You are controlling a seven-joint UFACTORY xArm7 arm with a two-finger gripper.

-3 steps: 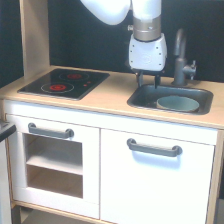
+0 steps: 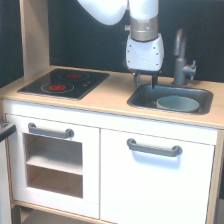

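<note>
My gripper (image 2: 146, 80) points down above the left end of the sink, near its back edge. Its two dark fingers stand apart, and nothing shows between them. In the sink (image 2: 143, 97) on the right of the counter sits a round grey-green dish or pan (image 2: 178, 103). The gripper is to the left of this dish and not touching it.
A black stovetop (image 2: 65, 83) with red rings lies at the left of the wooden counter (image 2: 112, 92). A dark faucet (image 2: 180, 60) rises behind the sink. Below are an open-looking compartment (image 2: 55, 158) and a white cupboard door (image 2: 155, 185) with a dark handle.
My gripper has shifted slightly to the left. The dish, sink and stovetop look unmoved.
</note>
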